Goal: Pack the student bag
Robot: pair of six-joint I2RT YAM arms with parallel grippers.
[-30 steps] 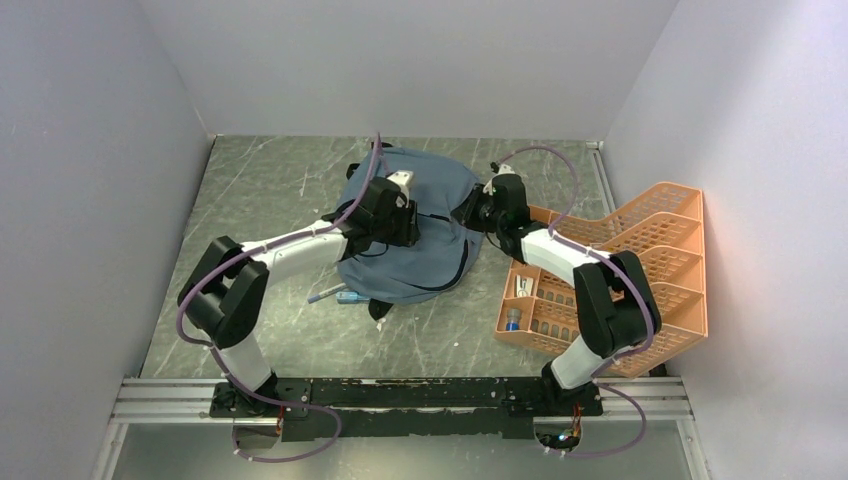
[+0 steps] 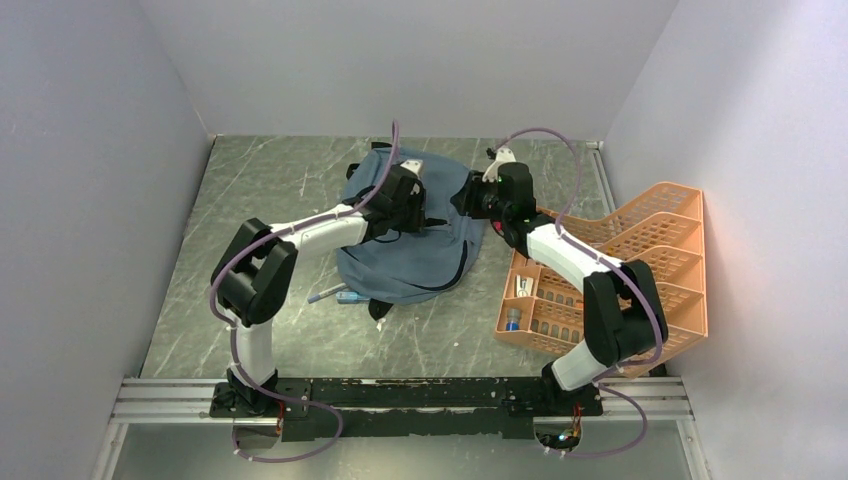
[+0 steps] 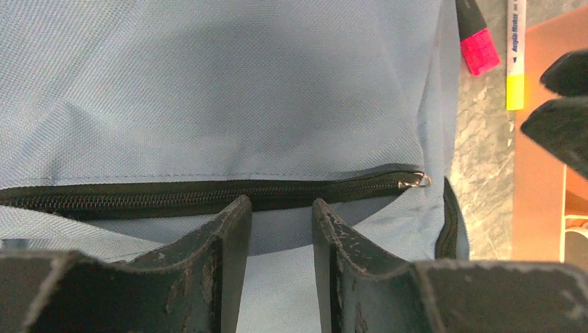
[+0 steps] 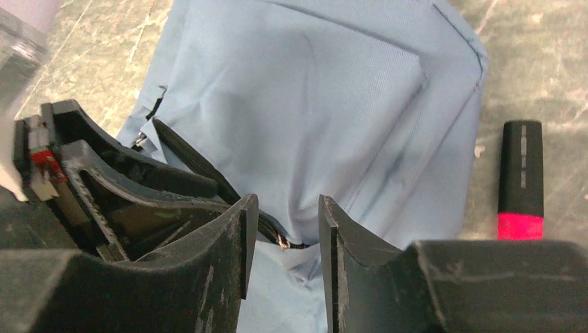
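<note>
The blue-grey bag (image 2: 400,268) lies flat on the table, its black zipper (image 3: 132,199) running across the left wrist view. A metal zip pull (image 3: 417,180) sits at the zipper's right end. Low over the bag, my left gripper has its fingers apart, with nothing visible between them; the zipper passes behind the tips. My right gripper (image 2: 459,204) is open above the bag's right part, and bag cloth and the zip pull show between its fingers (image 4: 248,236). From the left, the left gripper's dark fingers (image 4: 139,191) reach into the right wrist view.
An orange organizer (image 2: 502,332) stands at the right, holding scissors (image 2: 523,286) and a small blue item (image 2: 513,318). A black marker with a pink end (image 4: 521,173) and a yellow-tipped pen (image 3: 515,52) lie right of the bag. Free table shows at left.
My left gripper has moved a little to the right over the bag. The right gripper shifted only slightly. The bag stays in about the same place.
</note>
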